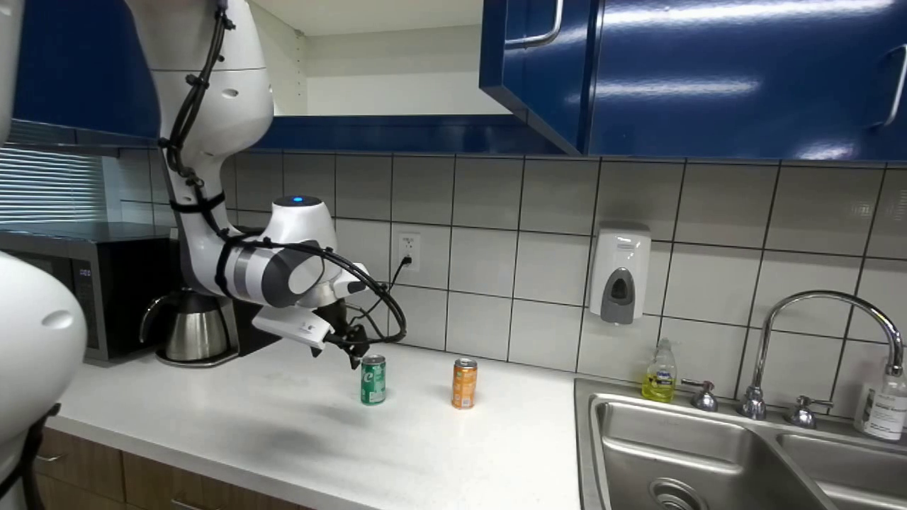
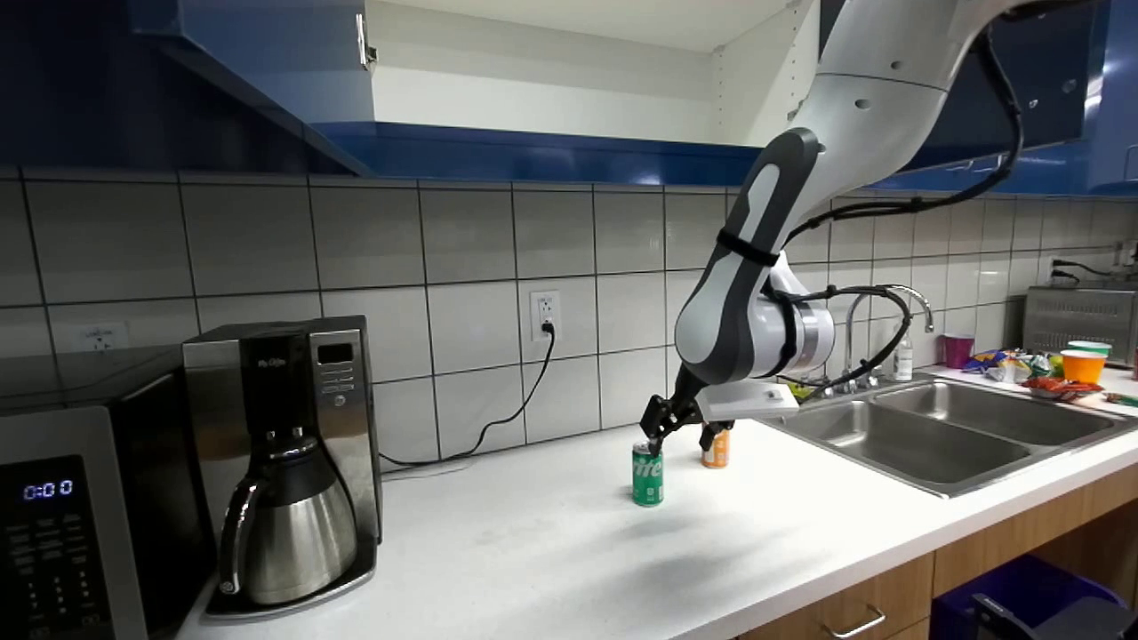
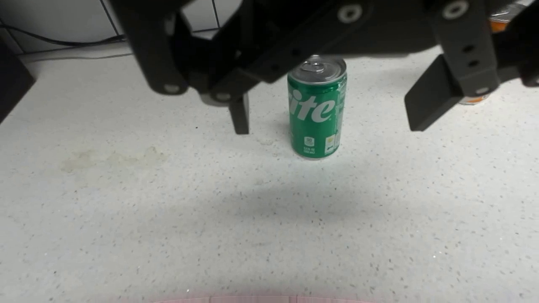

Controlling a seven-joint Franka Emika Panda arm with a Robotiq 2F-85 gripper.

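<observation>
A green Sprite can [image 3: 314, 118] stands upright on the white counter. In the wrist view it shows between my two spread fingers, its top partly behind the dark gripper body. My gripper [image 1: 337, 355] is open and slightly above the can's top, just left of it in exterior view 1. From the other side, in exterior view 2, the gripper [image 2: 683, 439] overlaps the can's upper edge; whether a finger touches it I cannot tell. An orange can [image 1: 464, 384] stands upright to the right, partly hidden behind the gripper in exterior view 2.
An open, empty cabinet [image 1: 400, 72] is overhead, its blue door [image 1: 544, 76] swung out. The coffee maker [image 2: 293, 469] and microwave [image 2: 80, 501] flank the counter's left end; the sink [image 1: 680, 442] lies right. The front counter is clear.
</observation>
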